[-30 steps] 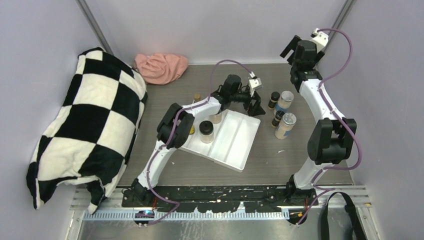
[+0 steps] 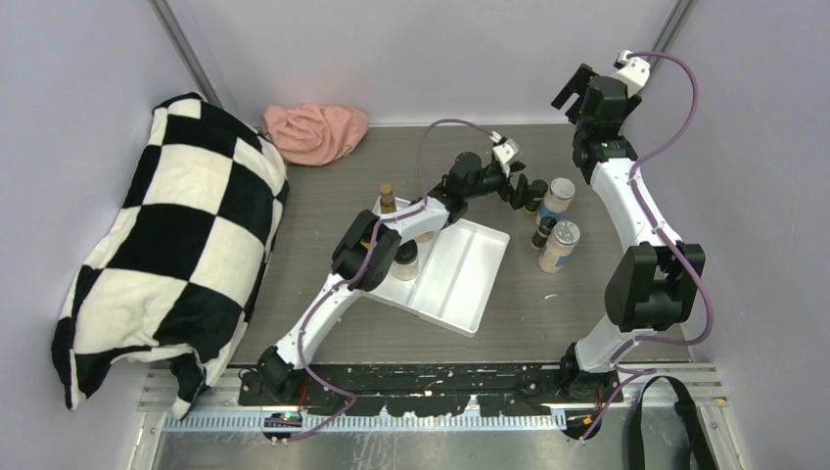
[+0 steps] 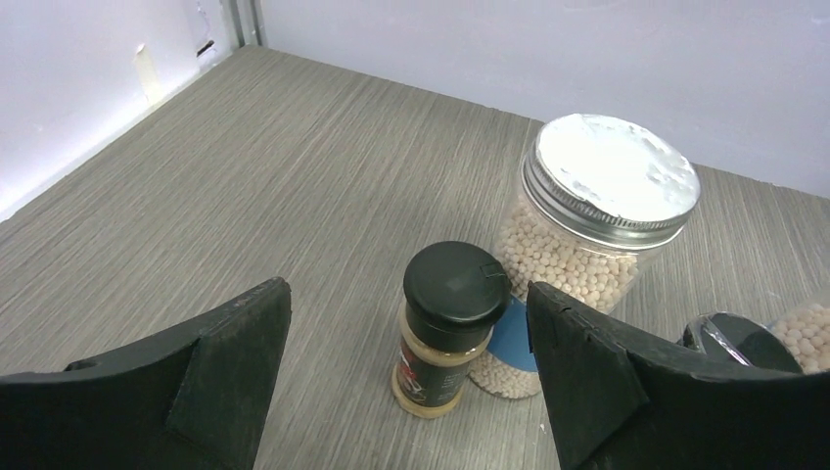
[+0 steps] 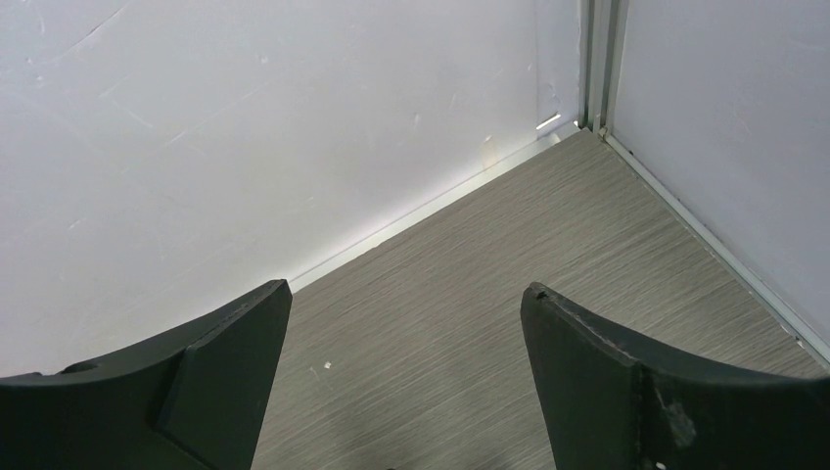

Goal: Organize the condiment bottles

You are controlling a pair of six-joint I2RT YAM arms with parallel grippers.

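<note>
My left gripper is open, its fingers apart around empty space just short of a small black-capped bottle (image 3: 455,299). That bottle stands upright beside a large silver-lidded jar (image 3: 612,186) of pale beads. A second black-capped bottle (image 2: 544,232) and another silver-lidded jar (image 2: 560,247) stand nearer the front in the top view. In the white tray (image 2: 480,279) are a black-lidded jar (image 2: 405,262) and a brown-capped bottle (image 2: 388,199), partly hidden by my left arm. High at the back right, my right gripper is open over bare table.
A pink cloth (image 2: 314,134) lies at the back left, and a checkered cushion (image 2: 176,245) fills the left side. The tray's right compartments are empty. Bare table (image 2: 529,313) lies right of the tray, and walls close off the back and right.
My left gripper has moved right and slightly back, from over the tray's far edge to beside the rear black-capped bottle. The right arm has shifted slightly right. Bottles, jars and tray stay put.
</note>
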